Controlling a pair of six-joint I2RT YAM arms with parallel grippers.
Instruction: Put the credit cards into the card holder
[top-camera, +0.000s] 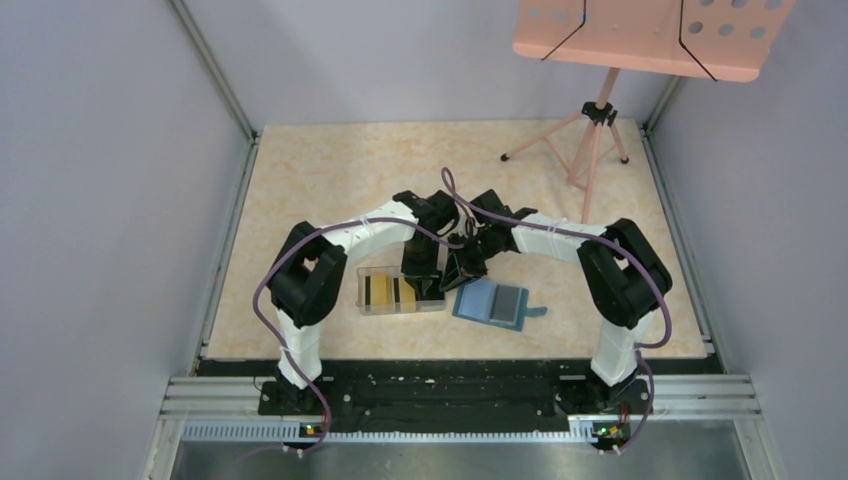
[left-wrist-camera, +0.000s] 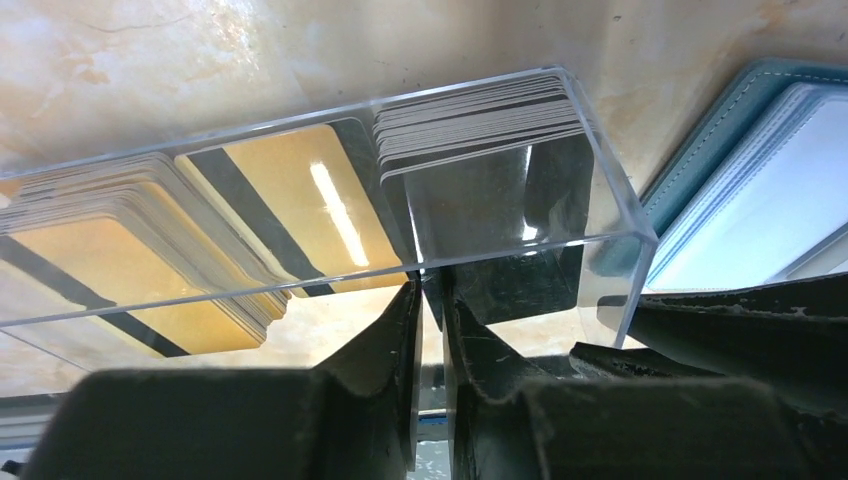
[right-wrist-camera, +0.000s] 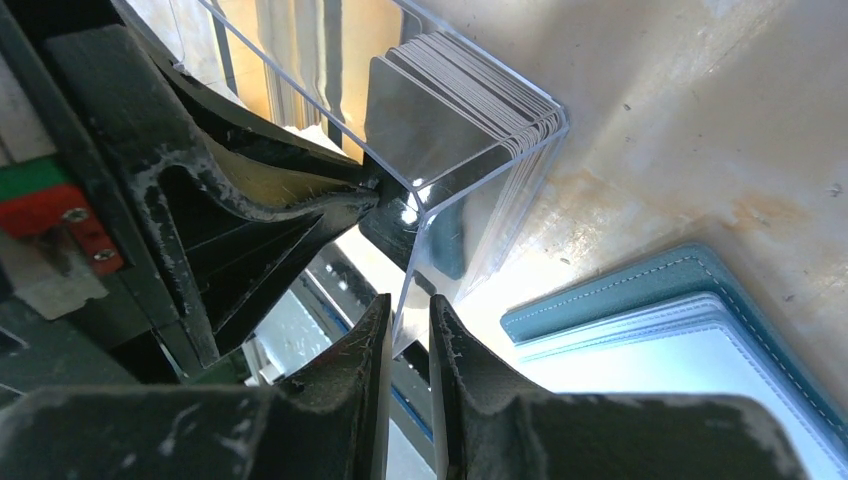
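A clear acrylic box (left-wrist-camera: 200, 302) holds yellow cards (left-wrist-camera: 120, 260) on the left and black cards (left-wrist-camera: 500, 210) in its right end. My left gripper is shut over the box's near side at the black cards; whether anything thin is between its tips is unclear. My right gripper is shut on the corner of the acrylic box at its right end. The blue card holder (left-wrist-camera: 760, 170) lies open just right of the box, with clear sleeves.
A pink music stand (top-camera: 640, 40) stands at the back right of the table. The back and left of the table are otherwise clear. Both arms are close together over the box.
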